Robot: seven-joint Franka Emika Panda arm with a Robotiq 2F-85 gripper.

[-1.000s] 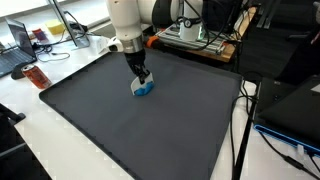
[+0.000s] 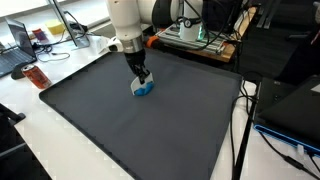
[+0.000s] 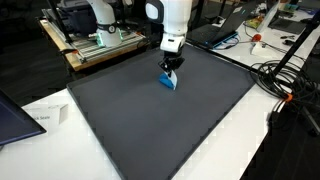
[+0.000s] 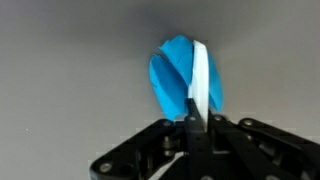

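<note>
A blue piece (image 4: 172,75) of what looks like thin cloth or paper rests on the dark board (image 2: 120,130), spread out to both sides under my gripper. A white strip (image 4: 201,75) runs over its middle and up between my fingers. My gripper is shut on this strip and points down at the board. From the side, the white strip (image 3: 173,78) stands up from the blue piece (image 3: 166,82). Whether the strip and the blue piece are one item, I cannot tell.
An orange-red can (image 2: 37,76) stands past the board's left edge. Cables (image 3: 290,80) lie beside the board in the second exterior view. Most of the board in front of the gripper is bare.
</note>
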